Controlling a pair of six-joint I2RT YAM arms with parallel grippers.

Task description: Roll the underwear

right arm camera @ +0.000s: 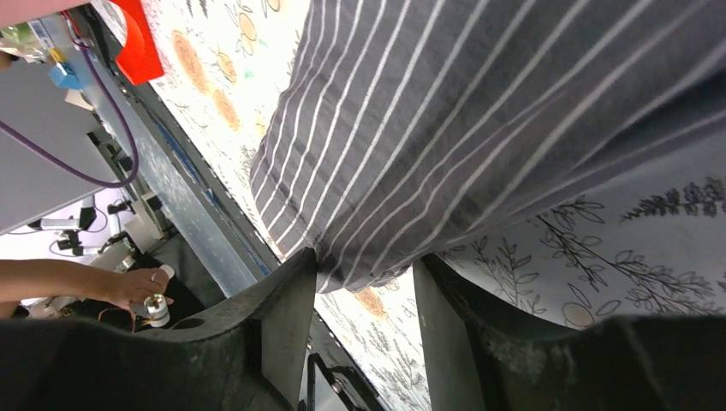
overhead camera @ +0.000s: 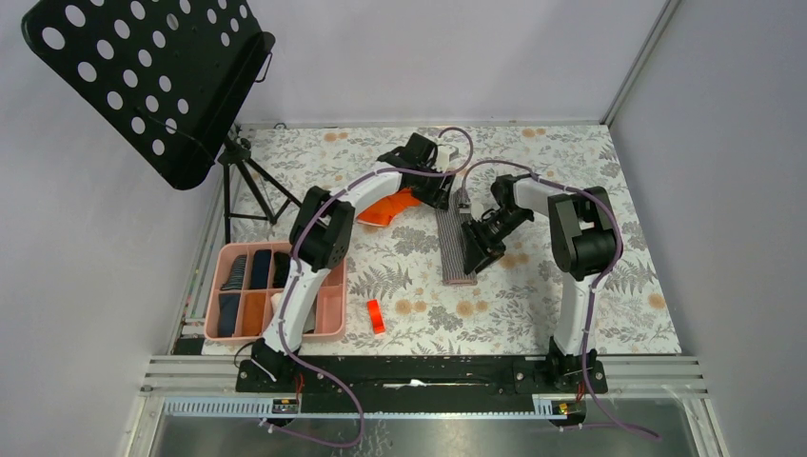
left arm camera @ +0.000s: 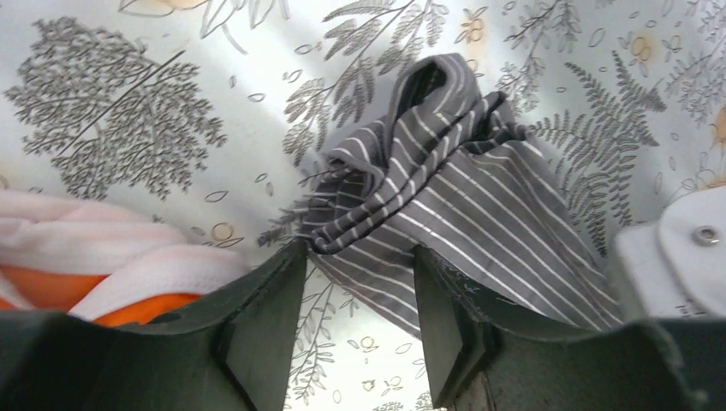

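The grey striped underwear (overhead camera: pixel 451 246) lies as a long folded strip on the floral mat, its far end bunched up (left arm camera: pixel 402 145). My left gripper is open over that far end, fingers either side of the striped cloth. My right gripper is at the strip's edge nearer the front, fingers part open with the striped fabric (right arm camera: pixel 385 128) just between or beneath their tips; whether they grip it I cannot tell.
An orange garment (overhead camera: pixel 381 208) lies left of the strip, beside my left gripper. A pink divided box (overhead camera: pixel 331 305) is at the front left, a small orange object (overhead camera: pixel 375 317) near it. A black stand (overhead camera: pixel 143 86) stands back left.
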